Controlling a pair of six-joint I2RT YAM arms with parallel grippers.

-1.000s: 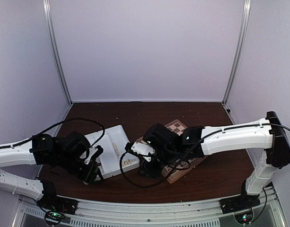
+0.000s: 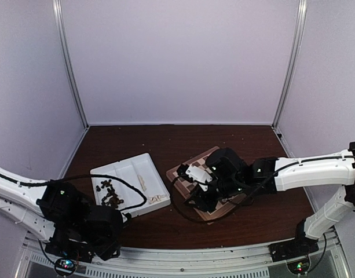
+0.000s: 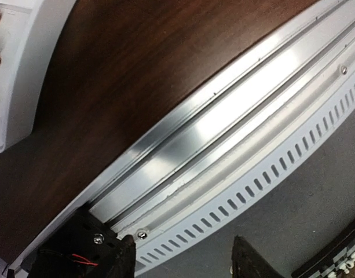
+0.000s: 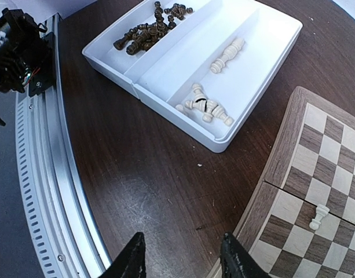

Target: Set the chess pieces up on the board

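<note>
The white tray holds dark pieces in one compartment and white pieces in another. Right of it, partly hidden under my right arm, is the checkered board, with one white piece lying on it. My left gripper is open over the table's front rail, below the tray, nothing between its fingers. My right gripper stands open near the board's left edge, nothing between its fingers.
A metal rail runs along the front edge, with black mounts at the arm bases. Bare dark table lies between tray and board; the back of the table is clear.
My left gripper has moved down toward the front edge, away from the tray, uncovering the dark pieces. My right arm has shifted rightward over the board.
</note>
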